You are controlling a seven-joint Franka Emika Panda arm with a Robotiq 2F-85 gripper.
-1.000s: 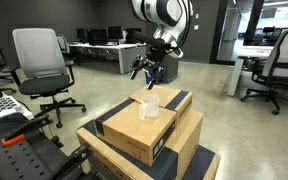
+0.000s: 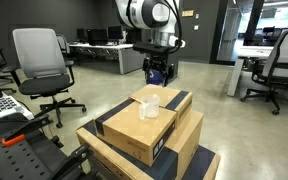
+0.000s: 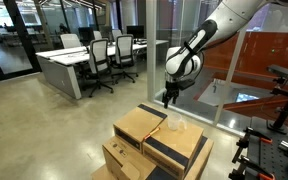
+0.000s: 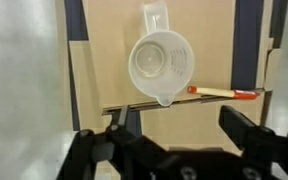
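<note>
A clear white measuring cup (image 4: 162, 66) with a handle stands on the cardboard boxes. It also shows as a pale cup (image 2: 149, 106) in exterior view 1 and a whitish cup (image 3: 179, 126) in exterior view 2. Beside it in the wrist view lies a marker (image 4: 222, 92) with a red end, close to a seam in the cardboard. My gripper spans the lower part of the wrist view, its dark fingers spread wide. Nothing sits between them; both cup and marker lie beyond the fingertips.
Stacked cardboard boxes (image 2: 139, 130) with dark tape form the work surface. The robot's own arm hangs close above them. An office chair (image 2: 46, 70) is at the left and another chair (image 2: 282, 70) at the right. Open floor (image 3: 59, 130) lies beside the boxes in exterior view 2.
My gripper above the boxes has straightened up from a tilt, and its fingers now point straight down. Cup and boxes look unmoved.
</note>
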